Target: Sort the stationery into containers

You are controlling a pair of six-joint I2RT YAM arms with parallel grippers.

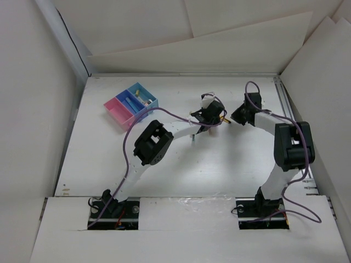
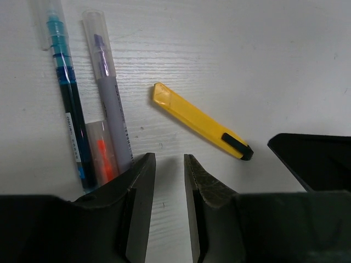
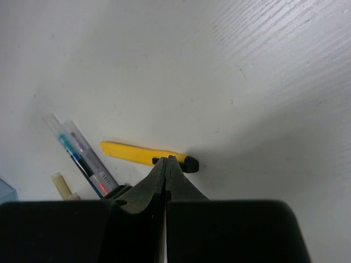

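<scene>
My left gripper hangs over the table, part open, with nothing between its fingers. In the left wrist view a yellow cutter [image 2: 197, 118] lies beyond it; a blue pen [image 2: 71, 104], a lilac pen [image 2: 112, 104] and a red-tipped pen [image 2: 101, 153] lie at the left. In the right wrist view my right gripper is shut, its tips at the black end of the yellow cutter [image 3: 131, 153], none of it visibly between the fingers.
A three-section container [image 1: 118, 112], pink, blue and teal, sits at the back left with items inside. The table's front is clear. Both arms reach toward the back right, close together.
</scene>
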